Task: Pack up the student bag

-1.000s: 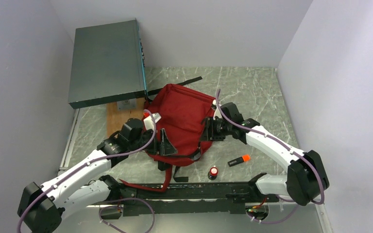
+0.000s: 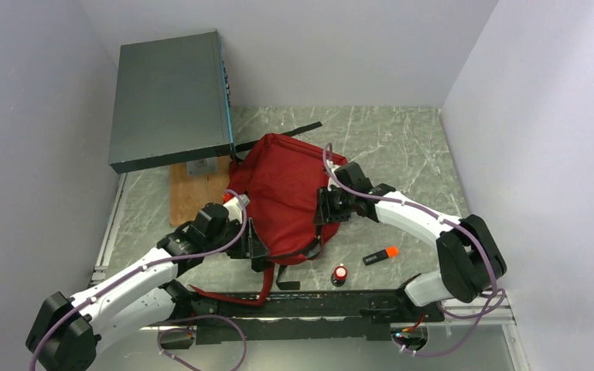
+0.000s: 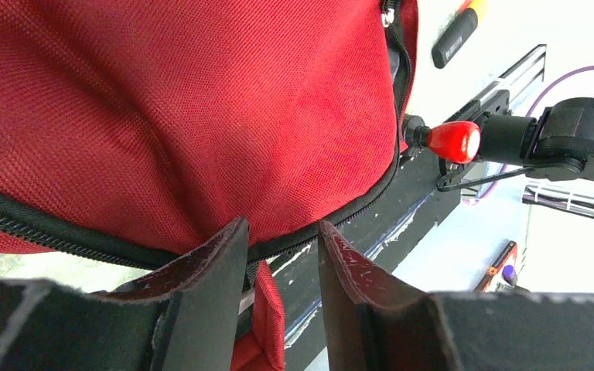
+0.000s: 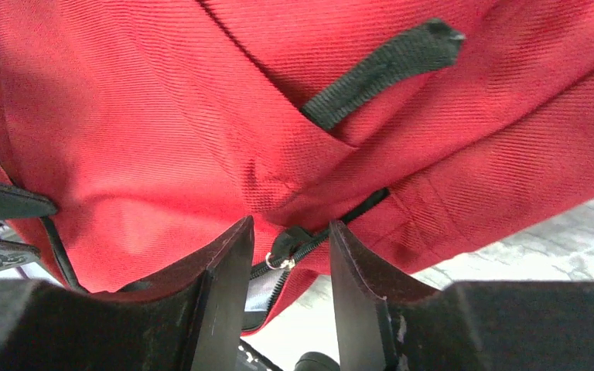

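Note:
The red bag (image 2: 282,185) lies crumpled in the middle of the table, straps spread out. Its black zipper (image 3: 54,232) runs along the near edge; my left gripper is down at it, shut on the zipper band by a red strap. My right gripper is over the bag's right side, part open, above a zipper end (image 4: 294,251) with a metal ring. Whether anything is between its fingers is unclear.
An orange-capped marker (image 2: 379,255) and a red-topped bottle (image 2: 339,275) lie or stand at the front right. A large dark box (image 2: 170,93) overhangs a wooden board at the back left. The back-right table is clear.
My left gripper has moved toward the table's front, down to the bag's near edge. My right gripper has moved a little left over the bag.

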